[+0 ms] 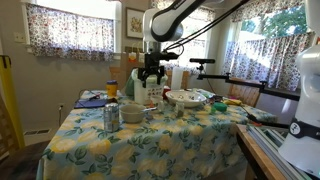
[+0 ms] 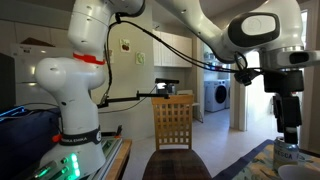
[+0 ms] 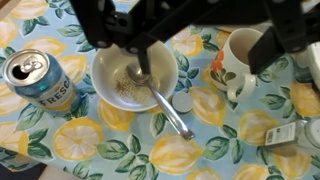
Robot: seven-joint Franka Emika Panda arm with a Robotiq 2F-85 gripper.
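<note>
My gripper [image 1: 152, 76] hangs above the table in exterior view 1, its fingers open and nothing between them. In the wrist view dark fingers [image 3: 133, 38] reach in from the top, over a white bowl [image 3: 112, 92]. A metal spoon [image 3: 165, 106] rests in the bowl, its handle over the rim toward the lower right. Left of the bowl stands an opened blue-and-silver can [image 3: 58, 88]; to the right is a white mug [image 3: 238, 62] with a floral pattern, partly hidden by a finger. The can [image 1: 111, 117] and bowl [image 1: 132, 113] also show near the table's front left.
A small round lid [image 3: 182, 102] lies beside the bowl, and a clear jar [image 3: 290, 138] stands at lower right. Behind them are a white basket [image 1: 150, 94] and a white plate [image 1: 188, 96]. The lemon-print tablecloth [image 1: 150, 150] is clear along the front.
</note>
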